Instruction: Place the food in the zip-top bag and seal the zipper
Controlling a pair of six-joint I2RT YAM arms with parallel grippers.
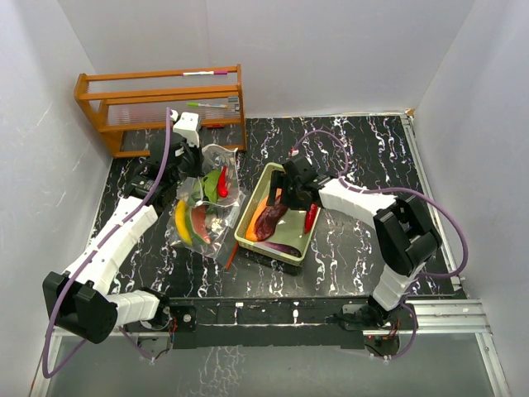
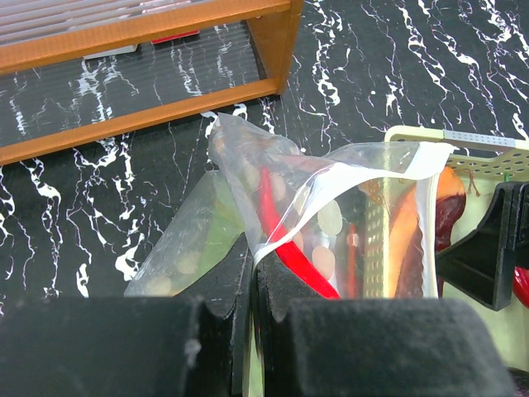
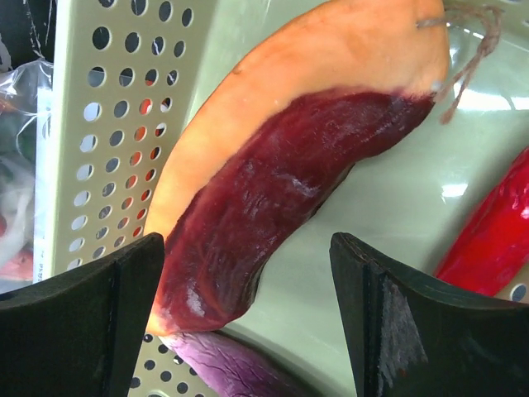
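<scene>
The clear zip top bag (image 1: 202,227) lies open at the left with yellow, green, red and pink food inside. My left gripper is shut on the bag's rim. My right gripper is open above the green basket (image 1: 293,248), over an orange and dark red item (image 3: 273,174), possibly meat. A purple eggplant (image 3: 223,364) and a red pepper (image 3: 488,231) also lie in the basket. A red pepper (image 2: 293,256) shows inside the bag in the left wrist view.
A wooden rack (image 1: 165,91) stands at the back left. The dark marble table (image 1: 364,141) is clear at the back right. An orange stick-like piece (image 1: 230,258) lies between bag and basket.
</scene>
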